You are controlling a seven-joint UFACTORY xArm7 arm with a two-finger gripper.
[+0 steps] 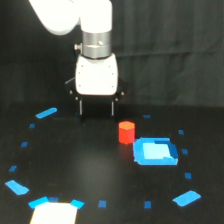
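A small red block (126,132) sits on the dark table, right of the middle. Close to its lower right is a blue-rimmed square (139,151) with a pale inside; the two touch in the picture. My gripper (96,107) hangs in the air, up and to the left of the block, at the end of the white arm. Its dark fingers are hard to make out against the black background, but they stand wide apart, with nothing seen between them.
Blue tape strips and small blue marks (102,204) lie around the table. A white shape (54,214) is cut off by the bottom edge. The table's middle and left are clear.
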